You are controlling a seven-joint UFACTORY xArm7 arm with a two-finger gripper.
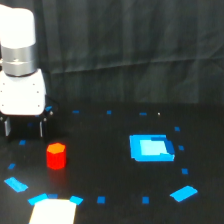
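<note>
A small red block (pixel 56 157) with an orange-tinted top stands on the black table at left. My gripper (pixel 25 128) hangs behind it and to its left, near the left edge of the camera view. Its two dark fingers point down, spread apart, and I see nothing between them. At right of centre lies a blue square (pixel 136 149) with a white patch (pixel 153 147) in its middle.
A pale cream square (pixel 53 212) lies at the front edge, with strips of blue tape around it. Small blue marks dot the black surface. Between the red block and the blue square the table is clear.
</note>
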